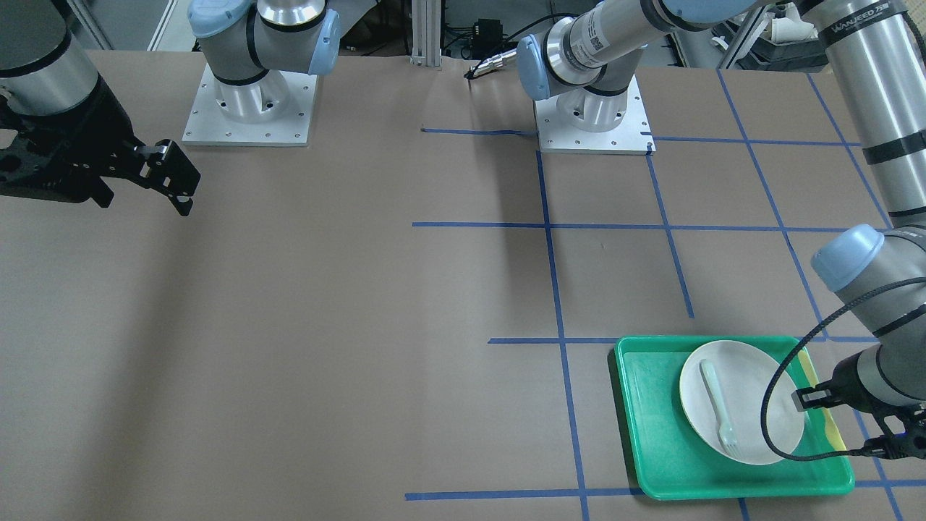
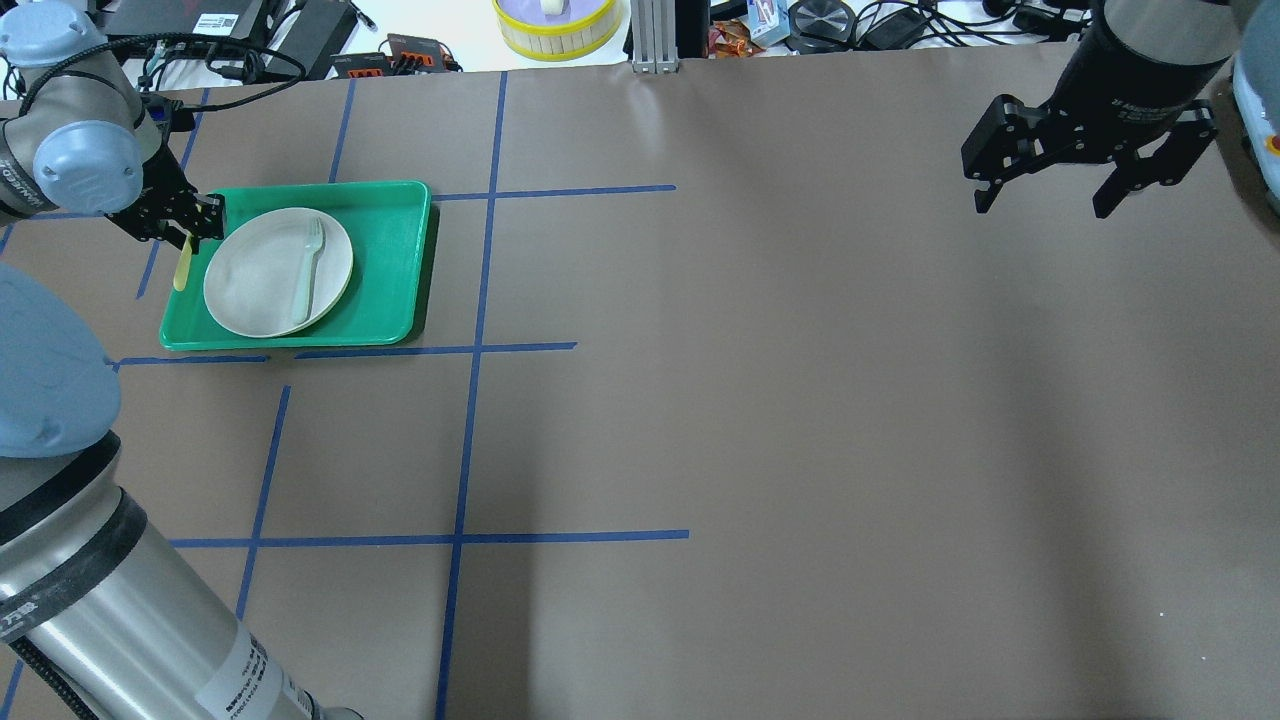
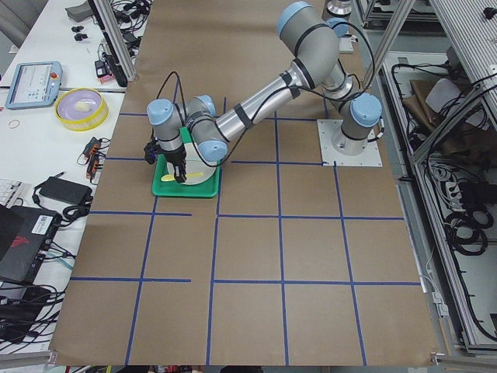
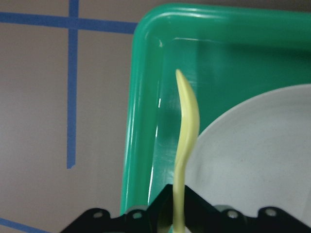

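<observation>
A green tray (image 1: 660, 469) holds a white plate (image 2: 246, 282) with a pale white fork (image 2: 308, 264) lying on it. My gripper is shut on a yellow utensil (image 4: 187, 121), probably a knife by its long, slightly curved shape, held over the tray's edge beside the plate in the left wrist view. In the top view the yellow piece (image 2: 182, 266) hangs below the gripper at the tray's left side; in the front view it shows at the right edge, largely behind the gripper and cable.
Another arm's black end effector (image 1: 156, 174) stands at the left in the front view, well away from the tray. The gridded table (image 1: 364, 304) is bare around and beside the tray. A cable loops along my arm.
</observation>
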